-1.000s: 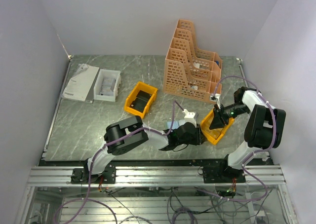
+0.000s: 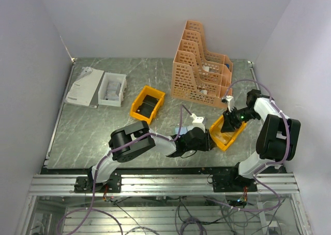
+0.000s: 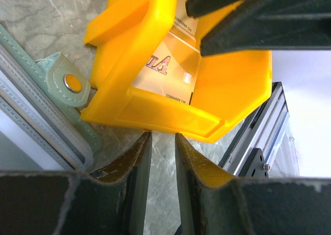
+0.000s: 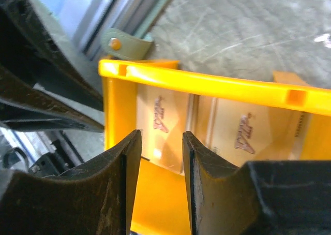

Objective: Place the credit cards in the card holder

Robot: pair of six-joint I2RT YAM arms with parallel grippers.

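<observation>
A yellow tray [image 2: 237,136] at the right holds credit cards [image 3: 165,69], lying flat. My left gripper is at the tray's near end wall, its fingertips slightly apart and both just outside that wall. My right gripper is over the tray and cards, fingers part open, with nothing visible held between them. A grey-green card holder [image 3: 72,85] with clear sleeves and a snap tab lies beside the tray, largely hidden under the left arm in the top view.
A tan multi-tier rack [image 2: 189,79] stands behind. Another yellow tray [image 2: 161,95], a white bin [image 2: 121,79] and white sheets [image 2: 80,92] lie to the left. The left foreground of the table is clear.
My right gripper and arm have shifted slightly toward the back and right of the top view. The left arm and the tray look unchanged.
</observation>
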